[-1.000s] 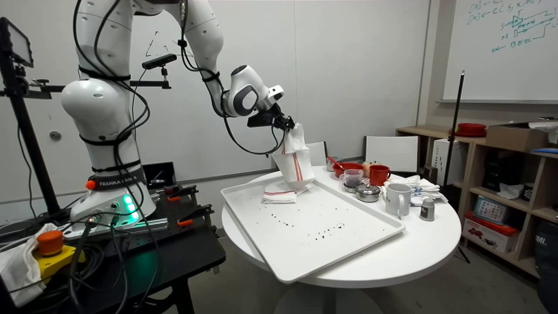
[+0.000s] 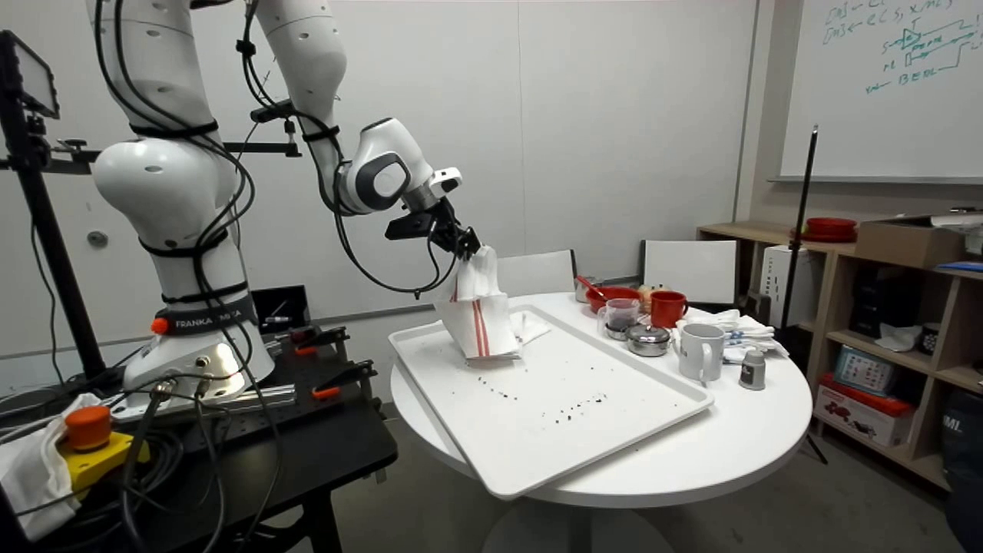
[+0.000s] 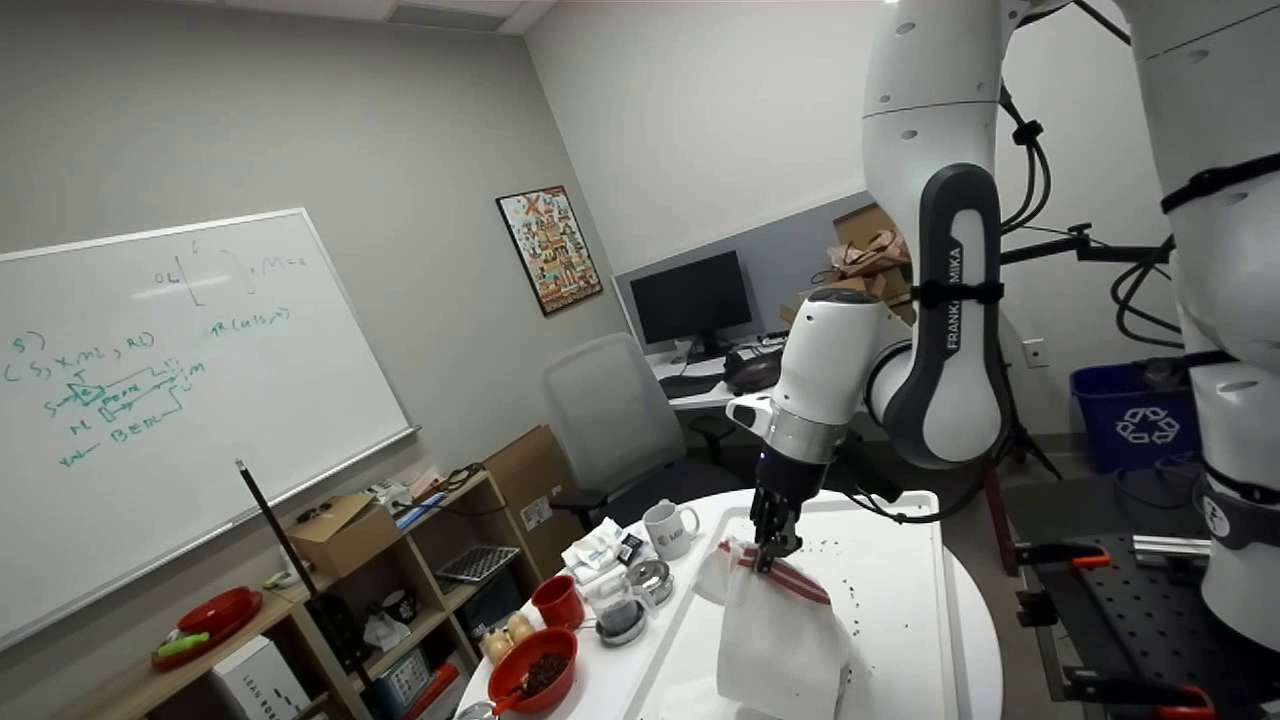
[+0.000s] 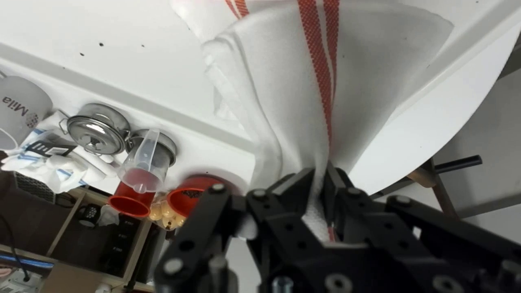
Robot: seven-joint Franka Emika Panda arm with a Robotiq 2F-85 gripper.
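A white towel with red stripes (image 2: 481, 318) hangs from my gripper (image 2: 469, 247) over the far left part of the white tray (image 2: 571, 461). In the wrist view the cloth (image 4: 278, 73) runs up between the black fingers, which are shut on it. Its lower part spreads over the tray, though I cannot tell how much of it rests there. Exterior view 2 shows the towel (image 3: 780, 648) draped below the gripper (image 3: 774, 554). Dark crumbs (image 2: 580, 406) lie scattered on the tray's surface, clear of the cloth.
Along the table's right side stand a grey mug (image 2: 702, 352), a pepper shaker (image 2: 752, 370), a lidded metal pot (image 2: 649, 340), a red mug (image 2: 668, 309), a red bowl (image 2: 613, 296) and crumpled white cloths (image 2: 737, 330). The tray's near half holds only crumbs.
My gripper has moved left and lower, carrying the towel along. The folded part that lay on the tray at left is now behind the hanging cloth or drawn into it. The crumbs look unchanged.
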